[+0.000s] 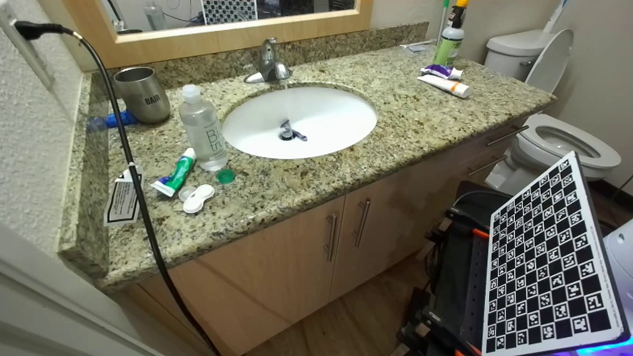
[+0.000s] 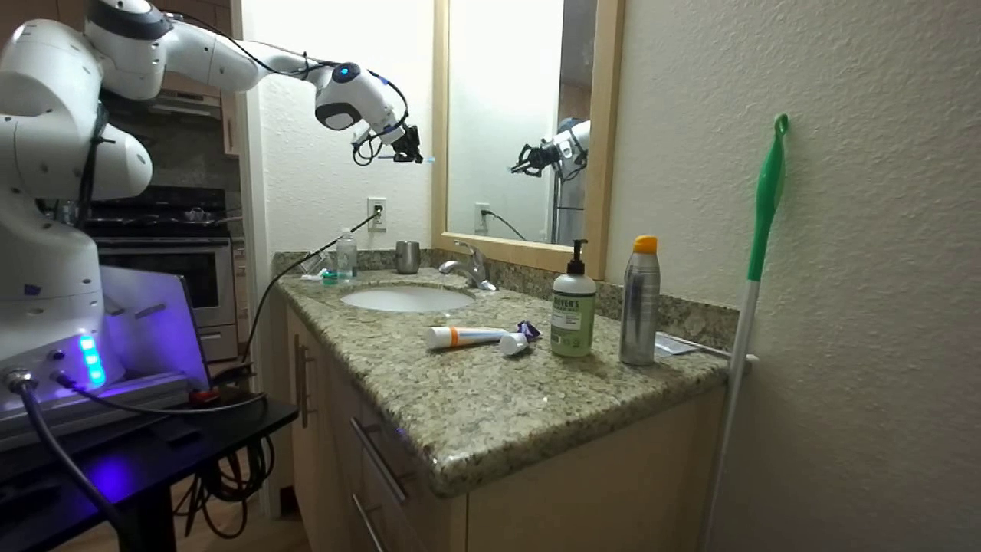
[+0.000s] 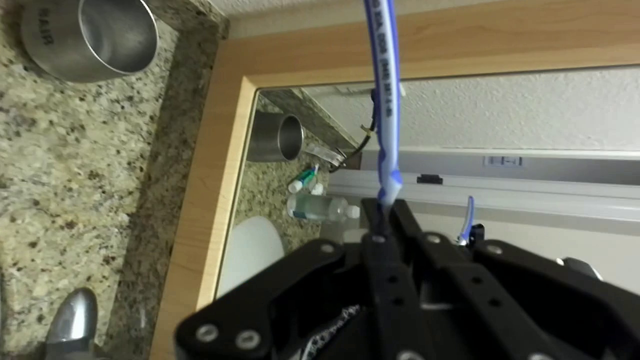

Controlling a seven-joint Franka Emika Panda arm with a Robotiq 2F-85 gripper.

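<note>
High over the counter's far end, in front of the mirror, my gripper hangs in exterior view 2. The wrist view has the gripper shut on a slender blue-and-white item with dark print along its side. That item points away from the fingers and runs out of the frame's top. Only its pale blue end shows in exterior view 2. A steel mug marked BAIR stands upright near the back left corner of the counter, apart from my gripper. Exterior view 1 does not show the gripper directly.
The mirror's wooden frame crosses the wrist view. A clear bottle, green tube and white lens case stand or lie left of the sink. A black cable hangs across the left side. Counter right of the sink holds two tubes, a soap bottle and a spray can.
</note>
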